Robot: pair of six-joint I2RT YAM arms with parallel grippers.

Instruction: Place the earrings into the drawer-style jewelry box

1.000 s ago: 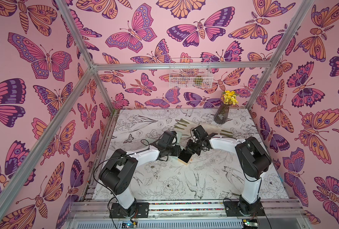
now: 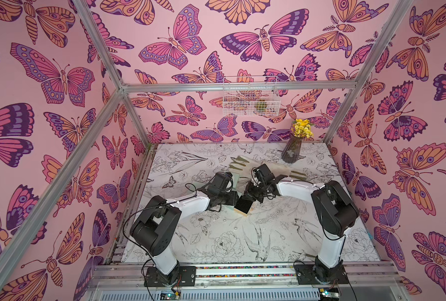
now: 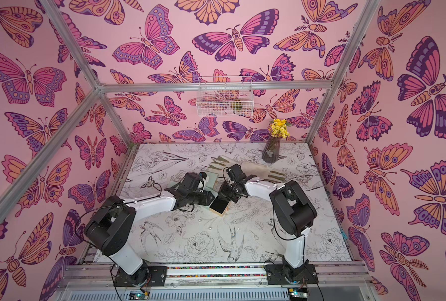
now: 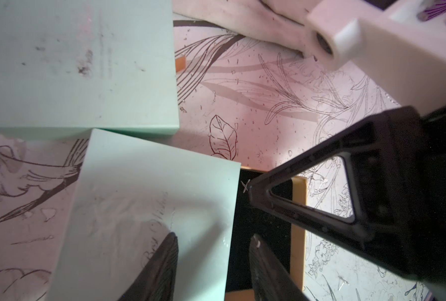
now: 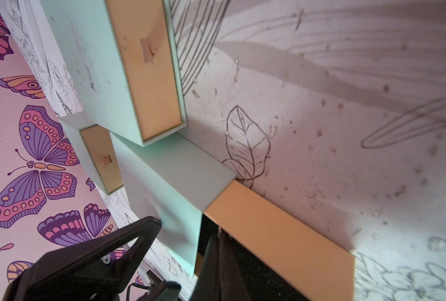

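Observation:
The mint-green sleeve of one jewelry box lies on the table, its orange drawer with black lining pulled partly out to the right. My left gripper is over the sleeve's opening edge. Its fingers stand apart, one in front of the sleeve and one in front of the drawer; what they grip is not clear. My right gripper is shut with its tips down at the drawer, close to the sleeve. A tiny pale piece, perhaps an earring, shows beside its tip. No other earring can be made out.
A second mint box touches the first behind it, and another mint box stands farther off. Farther back are a pair of pale gloves with green fingers and a flower vase. The front table area is clear.
The right arm has shifted very slightly, and the drawer looks nearly where it was. The left arm shows no visible movement.

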